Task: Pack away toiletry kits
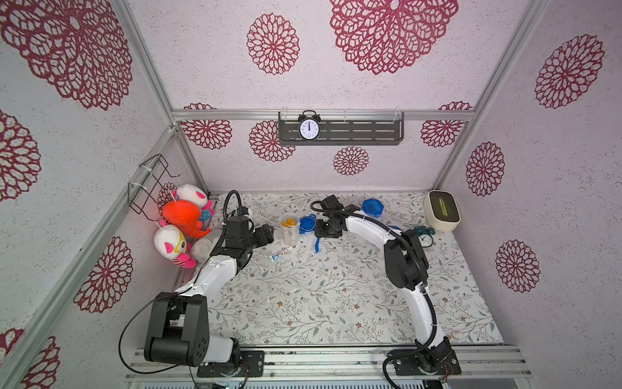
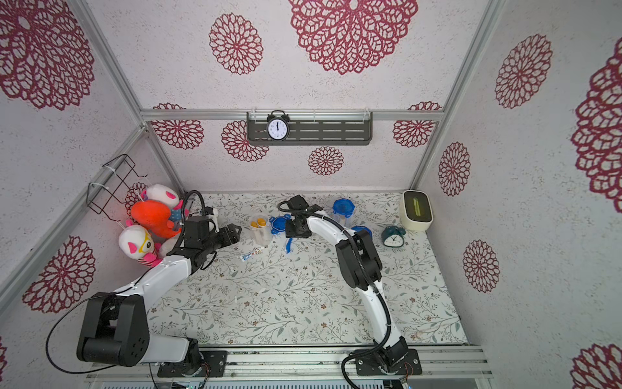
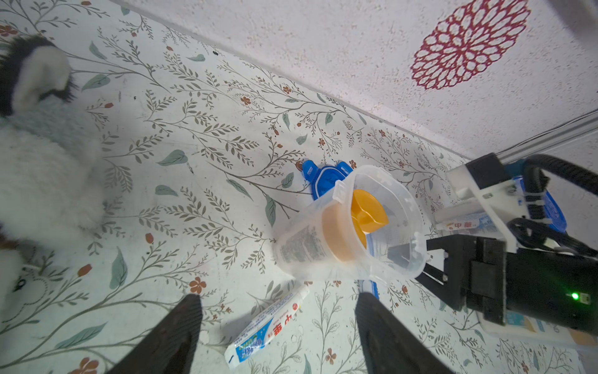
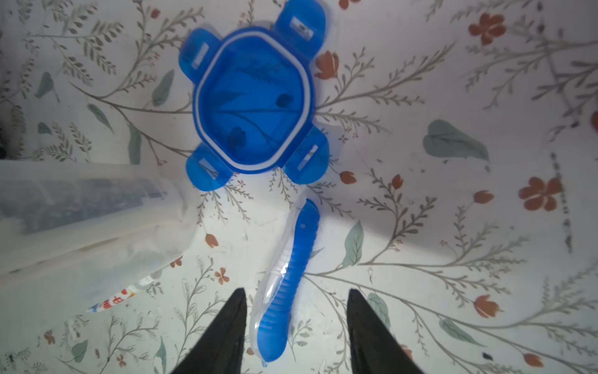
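Note:
A clear plastic container [image 3: 305, 246] with orange-yellow items [image 3: 367, 208] inside stands upright on the table. Behind it lies a blue four-tabbed lid [image 4: 252, 99]. In the right wrist view, a blue item in clear wrap [image 4: 289, 274], perhaps a folded toothbrush, is flat on the cloth. A small white-and-blue tube [image 3: 268, 327] rests in front of the container. My left gripper is open to the container's left, its fingers apart and empty. Over the wrapped item's near end, my right gripper hangs open, not holding it.
Another blue-lidded container [image 2: 343, 207] stands at the back, with a second blue lid [image 2: 361, 230] partly behind my right arm. A teal clock [image 2: 392, 236] and a cream bin [image 2: 416, 210] occupy the right. Plush toys [image 2: 152, 220] crowd the left edge. The table's front is clear.

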